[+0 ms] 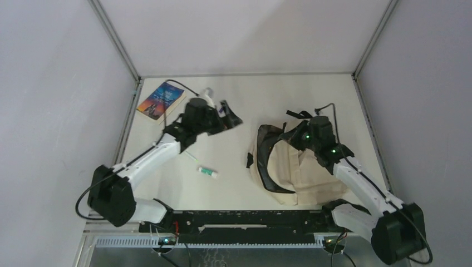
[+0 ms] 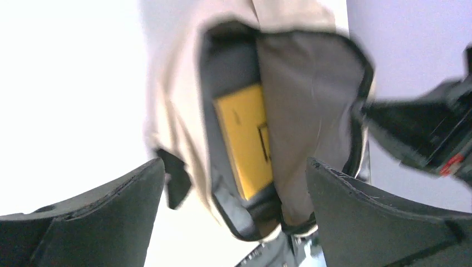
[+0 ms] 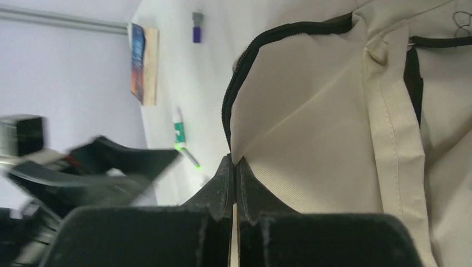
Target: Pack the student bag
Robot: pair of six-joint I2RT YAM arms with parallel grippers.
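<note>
A beige bag (image 1: 306, 178) with black-lined opening lies at the right of the table; the left wrist view shows a yellow item (image 2: 247, 150) inside. My right gripper (image 1: 290, 137) is at the bag's rim, shut; in the right wrist view its fingertips (image 3: 227, 167) meet at the zippered fabric edge. My left gripper (image 1: 231, 119) is open and raised left of the bag, blurred. A book (image 1: 160, 100) lies at the back left. A green-labelled tube (image 1: 207, 172) and a thin highlighter-like stick (image 3: 190, 157) lie left of the bag. A small purple item (image 3: 196, 33) shows too.
The middle and back of the white table (image 1: 261, 94) are mostly clear. Walls bound it on the left, right and back. The left arm hangs over the left part of the table.
</note>
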